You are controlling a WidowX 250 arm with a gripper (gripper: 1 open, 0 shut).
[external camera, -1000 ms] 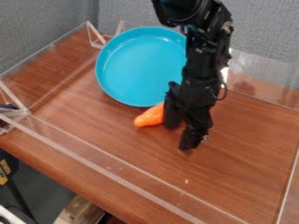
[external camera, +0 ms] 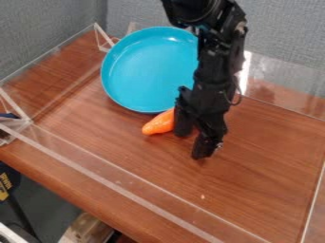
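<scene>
An orange carrot-like object lies on the wooden table just in front of a blue plate. My black gripper reaches down from the top with its fingers low over the table, around or beside the right end of the orange object. The gripper partly hides that end, and I cannot tell whether the fingers are shut on it.
The wooden table is clear to the right and in front. Clear low walls edge the work area at the back, left and right, with grey panels behind. Some dark items sit outside the left edge.
My gripper has shifted very slightly upward in the view. The orange object and the plate have shifted slightly to the left and back.
</scene>
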